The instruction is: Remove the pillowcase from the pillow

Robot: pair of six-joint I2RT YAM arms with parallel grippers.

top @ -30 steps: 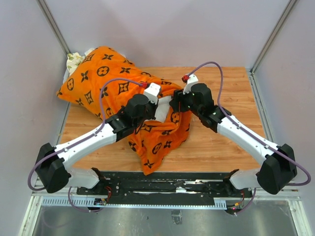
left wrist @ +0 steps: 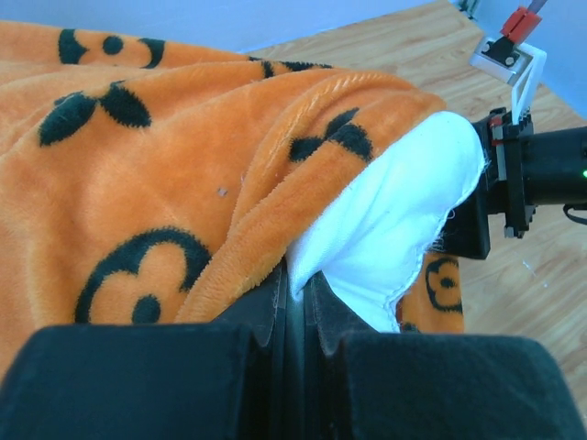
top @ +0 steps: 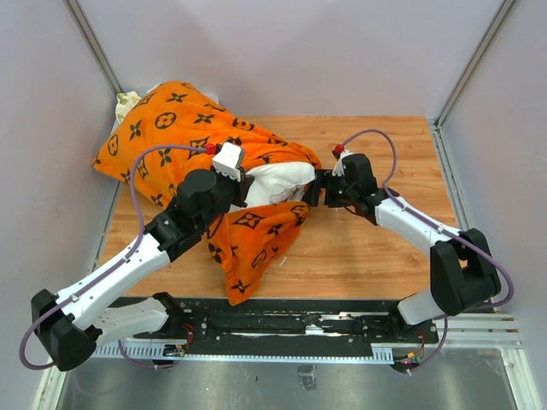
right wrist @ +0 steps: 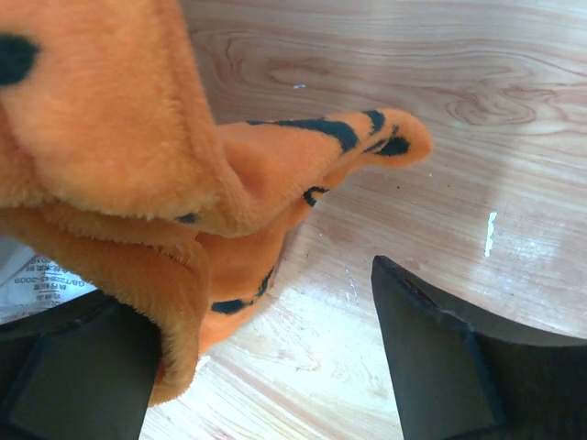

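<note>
The orange pillowcase (top: 162, 128) with dark printed motifs lies in folds across the left of the table, its opening toward the right arm. White pillow fabric (top: 275, 183) shows in that opening. In the left wrist view my left gripper is shut on the white pillow fabric (left wrist: 390, 215), right beside the pillowcase's edge. My right gripper stands open at the right end of the opening. One of its fingers (right wrist: 101, 357) is against the orange fabric (right wrist: 183, 284), partly covered by it; the other finger (right wrist: 440, 357) is clear over bare wood.
A printed white label (right wrist: 41, 284) shows inside the opening. Bare wooden table (top: 385, 265) lies to the right and front. A pale cloth (top: 126, 102) sits at the back left corner, near the wall.
The right gripper has moved slightly right. The edge has slackened leftward. The left gripper has shifted slightly left.
</note>
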